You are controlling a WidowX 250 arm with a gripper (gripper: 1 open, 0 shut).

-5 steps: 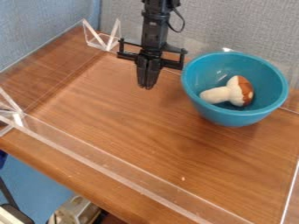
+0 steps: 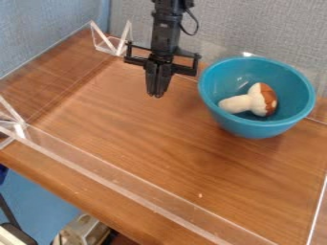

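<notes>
My gripper (image 2: 159,88) hangs at the top middle, black, its fingers pointing down above the wooden table near the back; whether it is open or shut is hard to make out. A teal bowl (image 2: 289,122) stands to its right, apart from it, holding a toy mushroom (image 2: 243,102) with a pale stem and an orange-brown cap, lying on its side.
The wooden table (image 2: 141,153) is clear in the middle and front. Clear plastic edging runs along its sides, with white brackets at the back left and left. Grey padded walls stand behind and to the left.
My gripper has moved slightly to the left. The bowl and toy mushroom have not moved.
</notes>
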